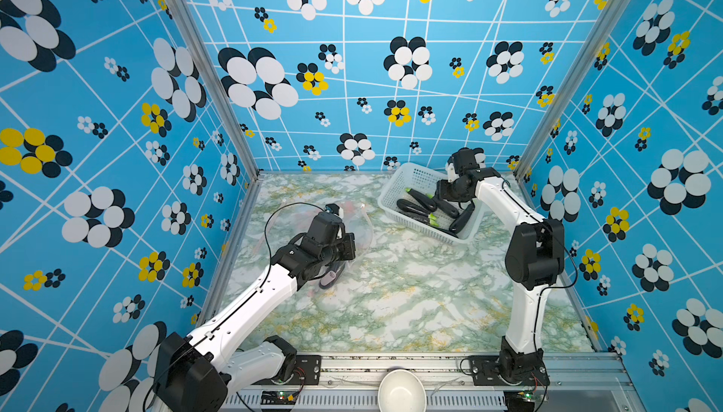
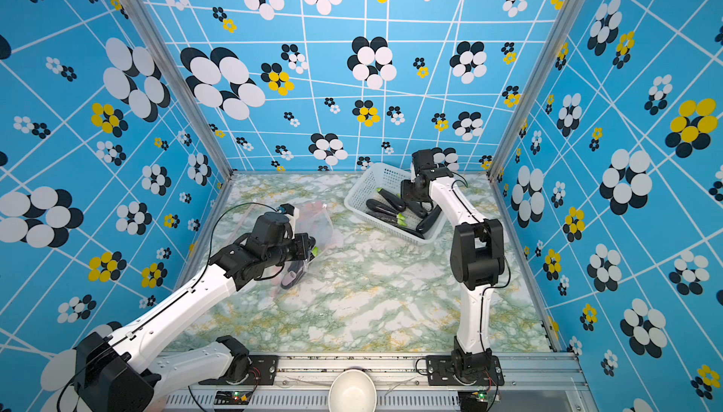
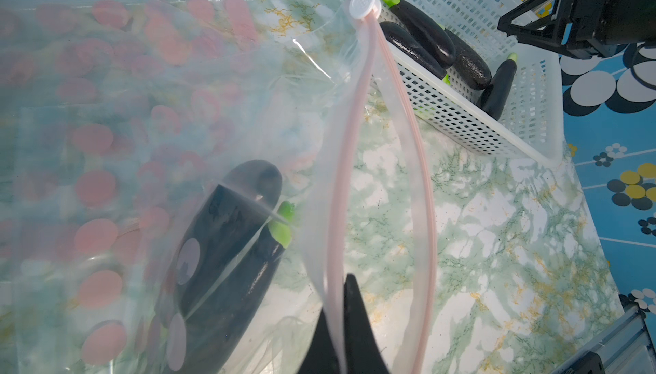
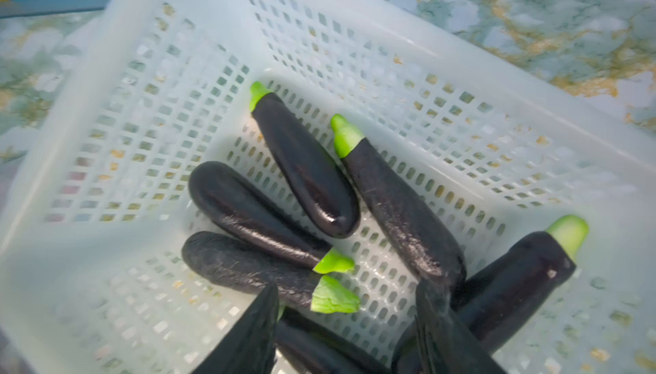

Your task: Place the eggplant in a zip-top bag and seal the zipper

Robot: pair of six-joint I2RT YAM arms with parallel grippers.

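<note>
A clear zip top bag [image 3: 95,189] with pink dots lies at the left, its pink zipper edge parted in a narrow loop. My left gripper is shut at that edge, on the bag film. An eggplant [image 3: 225,305] with a green cap shows under or within the bag; I cannot tell which. My right gripper is open above the white basket [image 4: 82,251], which holds several eggplants [image 4: 300,162] with green stems, with nothing seen held between its fingers.
The marble table [image 1: 414,291] is clear in the middle and front. A white bowl [image 1: 401,393] sits beyond the front rail. Patterned walls and metal edges bound the sides and back.
</note>
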